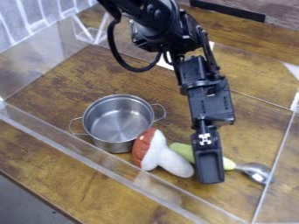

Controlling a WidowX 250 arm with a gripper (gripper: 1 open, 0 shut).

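Note:
My black gripper [208,162] points down at the lower right, over a pale green-handled utensil [228,164] with a silver scoop end [254,172]. Just left of it lies a red and white toy mushroom [159,153]. The gripper's fingertips overlap the green handle, so I cannot tell whether they are open or hold it. A steel pot [114,122] with two side handles stands left of the mushroom.
The wooden surface [82,79] is clear at the upper left. Clear plastic walls [70,179] run along the front and sides. The black arm and its cables hang over the top middle.

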